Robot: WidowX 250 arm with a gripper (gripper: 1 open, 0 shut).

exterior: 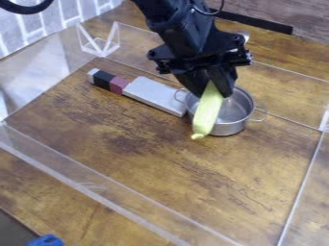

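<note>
The black robot arm reaches down from the top, its gripper [213,82] over a steel pot [237,117] with wire handles. A long pale yellow object [207,113], like a corn cob or vegetable, hangs from the gripper across the near left part of the pot, its lower tip past the rim. The fingertips are partly hidden, so how far they are closed is unclear.
A white bar with dark and maroon end [153,94] lies left of the pot. Clear plastic edging borders the wooden table [141,173], whose front is clear. A blue item [46,239] sits at bottom left.
</note>
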